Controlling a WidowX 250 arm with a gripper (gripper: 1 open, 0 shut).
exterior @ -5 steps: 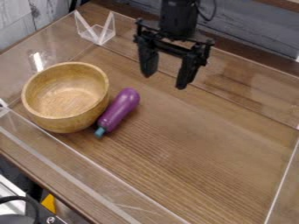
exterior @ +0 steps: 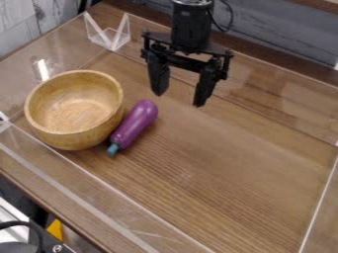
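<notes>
My gripper (exterior: 181,81) hangs at the upper middle of the camera view, its two black fingers apart and open, with nothing seen between them. Below and to its left, a purple elongated object with a teal tip, like an eggplant (exterior: 136,124), lies on the wooden table. A round tan bowl (exterior: 73,133) sits at the left, just beside the purple object, which is outside it.
A clear plastic V-shaped object (exterior: 109,30) stands at the upper left. Dark cables lie at the bottom left corner. The table (exterior: 238,178) is clear on the right and in front.
My gripper has moved slightly left over the last second. The bowl and purple object have stayed in place.
</notes>
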